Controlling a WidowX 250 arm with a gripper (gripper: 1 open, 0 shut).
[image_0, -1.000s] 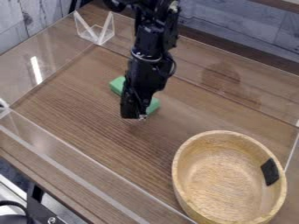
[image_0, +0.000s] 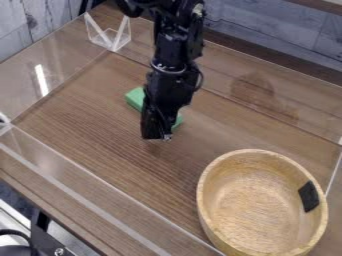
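Observation:
The black robot arm reaches down from the top centre, its gripper (image_0: 158, 128) low over the wooden table. A green object (image_0: 135, 98) lies just behind the gripper and is partly hidden by it, showing on both sides. The fingers look close together; whether anything thin is between them is too small to tell.
A large beige round tub (image_0: 261, 205) with a small black piece against its right inner wall stands at the front right. The wooden table (image_0: 80, 130) is clear at left and centre except for the green object. A clear plastic piece (image_0: 107, 32) is at the back left. Pale walls border the back.
The gripper has shifted very slightly; the green object and the tub look unmoved.

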